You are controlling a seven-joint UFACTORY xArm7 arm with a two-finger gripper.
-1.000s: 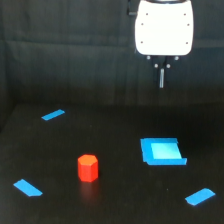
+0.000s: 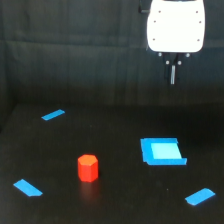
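Observation:
A red block with a six-sided outline [image 2: 88, 168] stands on the dark table, left of the middle. To its right, a pale square [image 2: 165, 151] framed in blue tape [image 2: 148, 156] lies flat on the table, with nothing on it. High above the back of the table, at the upper right, hangs my gripper [image 2: 173, 75], under a white plate. Only a thin metallic shape shows below the plate, so whether the fingers are open or shut is unclear. The block is far below and to the left of it.
Strips of blue tape lie at the back left [image 2: 53, 115], front left [image 2: 27, 188] and front right [image 2: 200, 197]. Bare dark table separates the block from the taped square. A black curtain [image 2: 70, 50] hangs behind.
My gripper has shifted a little to the right and very slightly up in the picture. The red block and the tape marks are where they were.

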